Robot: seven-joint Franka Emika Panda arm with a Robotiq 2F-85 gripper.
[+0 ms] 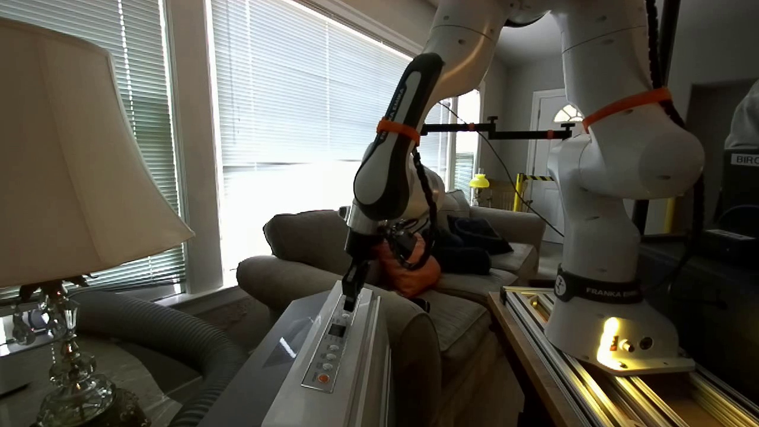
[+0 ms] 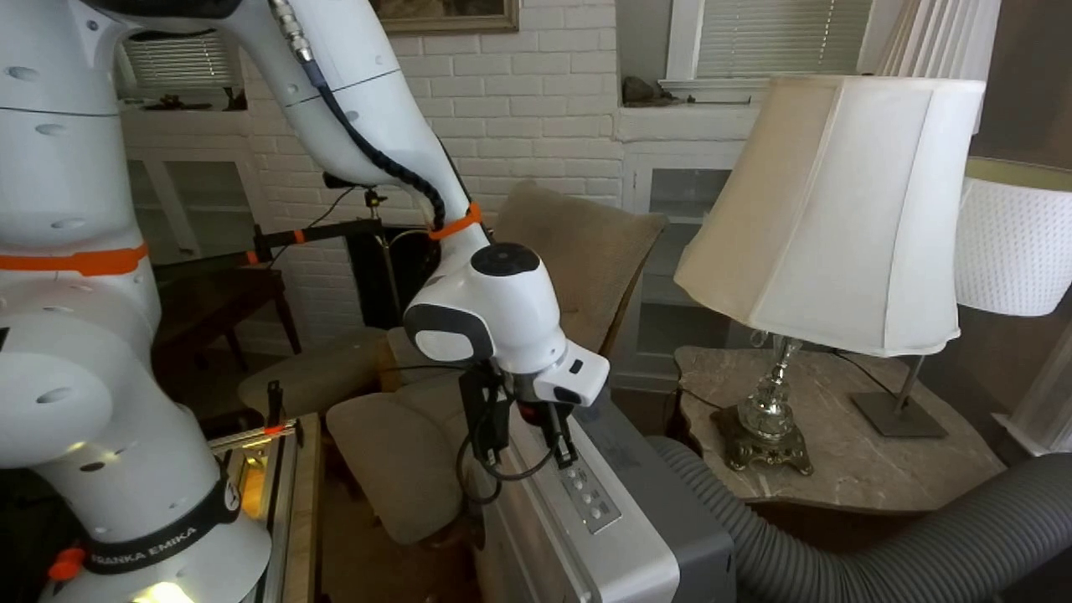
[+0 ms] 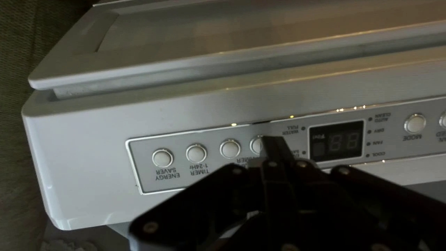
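A light grey portable air conditioner point(image 1: 306, 405) stands by the sofa. Along its top runs a control panel point(image 3: 200, 171) with round buttons and a small dark display point(image 3: 337, 141). My gripper is shut, its fingertips together and nothing seen between them. In the wrist view the tips cover part of a round button point(image 3: 255, 145) just beside the display; whether they touch it or hover close above, I cannot tell. Farther along the row, the timer button point(image 3: 196, 154) and energy saver button point(image 3: 162, 158) are uncovered. The mode button point(image 3: 415, 123) lies beyond the display.
A crystal-based lamp point(image 2: 824, 221) stands on a marble-topped table point(image 2: 693, 367) beside the unit. A grey ribbed hose point(image 2: 804, 553) passes between them. The sofa point(image 1: 299, 284) sits close on the unit's other side.
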